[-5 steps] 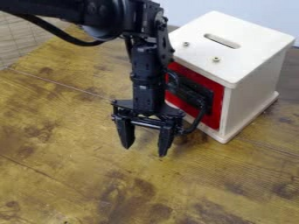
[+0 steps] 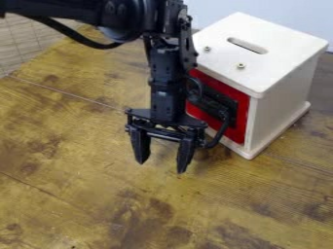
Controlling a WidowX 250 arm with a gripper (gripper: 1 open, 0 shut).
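Note:
A black robot arm comes down from the top left. Its gripper [image 2: 163, 152] points downward with its two fingers spread apart, open, and nothing shows between them. It hangs over the wooden surface just left of and in front of a white box [image 2: 279, 107]. The box has a slot and bolts on top and a red front panel [image 2: 236, 133] with a dark part in it, largely hidden behind the arm.
The worn wooden surface [image 2: 92, 195] is clear to the left and in the front. A woven mat or panel [image 2: 19, 44] shows at the top left, and a pale wall stands behind the box.

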